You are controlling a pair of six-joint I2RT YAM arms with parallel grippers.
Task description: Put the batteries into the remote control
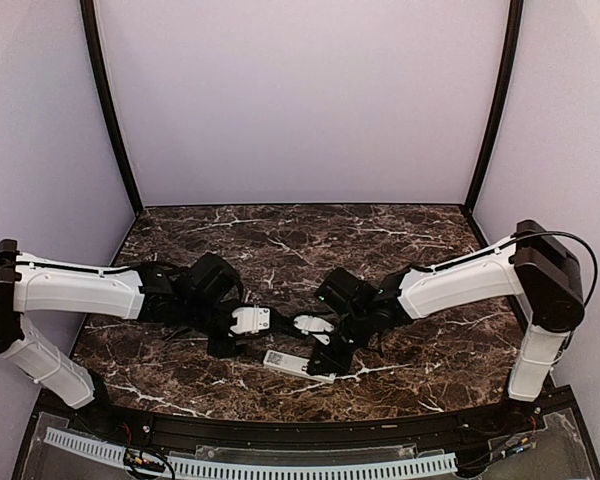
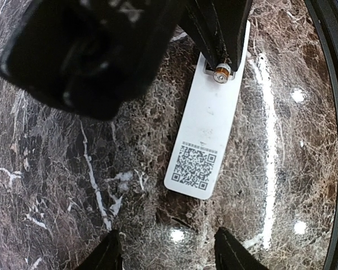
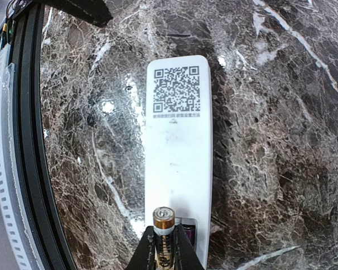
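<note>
The white remote (image 1: 288,362) lies back up on the marble table, its QR label showing in both wrist views. My right gripper is shut on a copper-topped battery (image 3: 164,220), held over the dark battery compartment (image 3: 187,230); whether it touches inside cannot be told. The left wrist view shows the same battery (image 2: 221,73) between the black fingers at the compartment. My left gripper stands open with nothing between its fingertips, just off the label end of the remote, to its left in the top view.
The marble table (image 1: 300,240) is clear behind the arms and at both sides. Its dark front rail (image 3: 31,140) runs close beside the remote.
</note>
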